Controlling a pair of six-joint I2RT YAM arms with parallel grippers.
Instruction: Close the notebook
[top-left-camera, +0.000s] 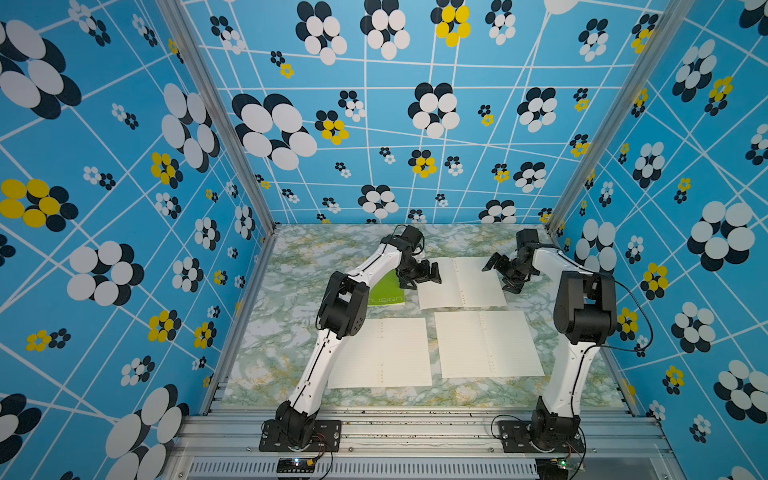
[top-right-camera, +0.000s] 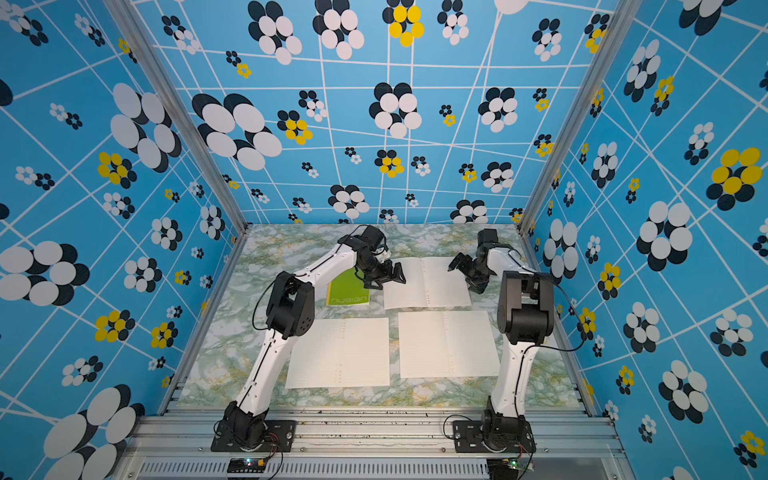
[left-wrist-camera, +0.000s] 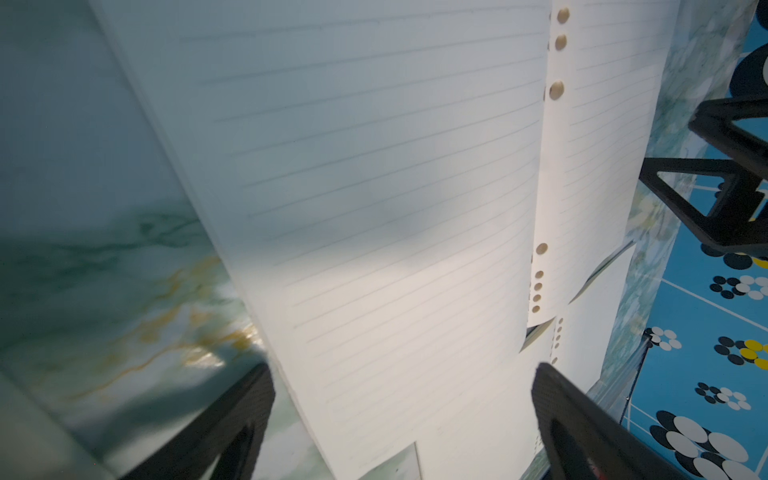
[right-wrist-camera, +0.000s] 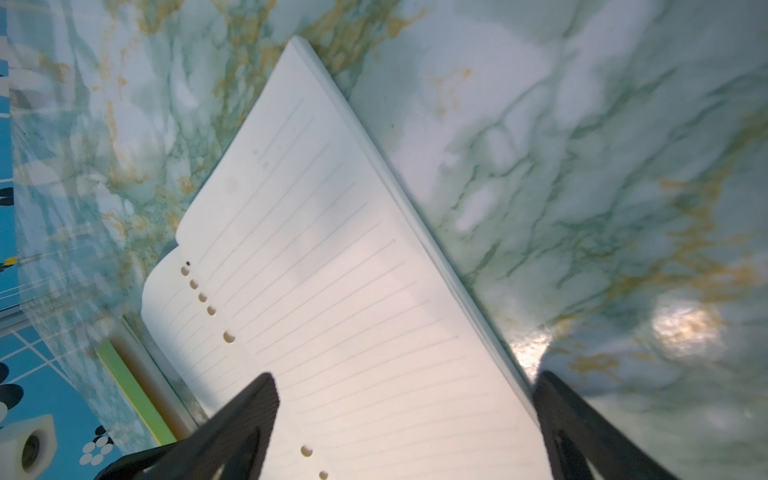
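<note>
At the back of the table an open notebook (top-left-camera: 468, 288) lies flat with blank ruled pages, its row of binding holes running down the middle. My left gripper (top-left-camera: 423, 279) is open at its left edge; in the left wrist view the page edge runs between the spread fingers. Over on the right edge stands my right gripper (top-left-camera: 499, 277), also open. The right wrist view shows that edge meeting one of its fingers (right-wrist-camera: 580, 432); whether they touch, I cannot tell. Two more open notebooks, front left (top-left-camera: 360, 364) and front right (top-left-camera: 516, 352), lie nearer the arm bases.
A closed green notebook (top-left-camera: 387, 293) lies under and beside the left forearm, left of the back notebook. Bare marbled table (top-left-camera: 280, 296) is free at the far left. Patterned blue walls (top-left-camera: 432, 184) enclose the back and sides.
</note>
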